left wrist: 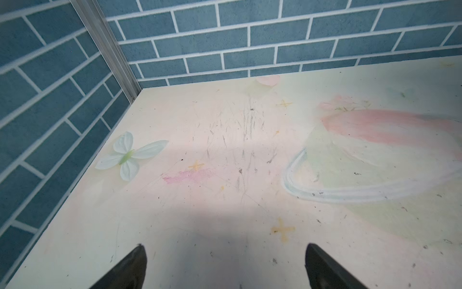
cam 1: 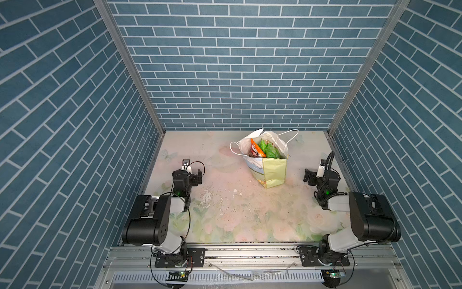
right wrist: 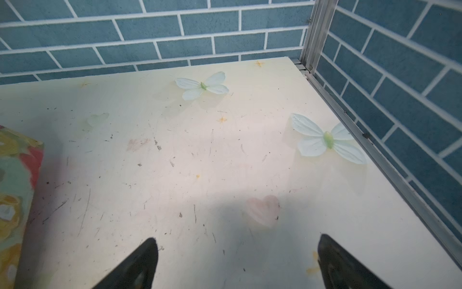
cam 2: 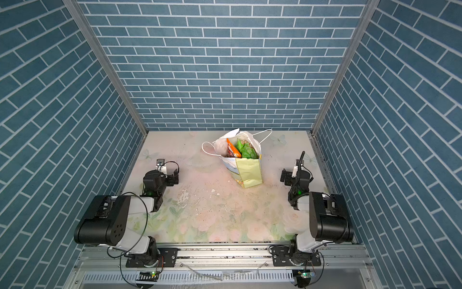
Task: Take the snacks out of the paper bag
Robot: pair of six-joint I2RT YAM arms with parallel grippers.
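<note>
A pale yellow and white paper bag (cam 1: 274, 172) stands upright on the table, right of centre, its mouth open and its two white handles spread apart. Inside it show an orange snack packet (cam 1: 257, 148) and a green snack packet (cam 1: 272, 151); their lower parts are hidden by the bag. Well to the left of the bag, my left gripper is open over bare table. To the bag's right, my right gripper is open and empty too. The bag's printed side (right wrist: 16, 192) enters the right wrist view at the left edge.
The floral table (cam 1: 226, 212) is clear in front of the bag and to its left, apart from pale scuffs. Blue brick-patterned walls (cam 2: 216, 72) close off the back and both sides. Several printed butterflies and flowers are flat on the surface.
</note>
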